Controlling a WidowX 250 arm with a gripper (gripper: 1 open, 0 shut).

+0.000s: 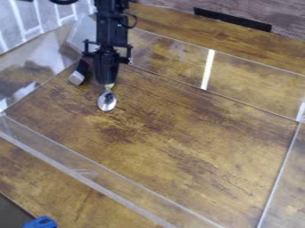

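Observation:
A spoon [107, 101] with a silver bowl and a light yellow-green handle lies on the wooden surface at the upper left. My gripper [107, 78] is down over its handle, hiding most of it, with the fingertips close together just above the bowl. Whether the handle is between the fingers cannot be seen clearly. A dark object with a grey end [78, 74] lies just left of the gripper, partly hidden by it.
Clear low walls [119, 183] border the wooden work area [191, 142]. A white grille [24, 22] stands at the upper left, and a blue object [39, 223] sits at the bottom left corner. The middle and right are clear.

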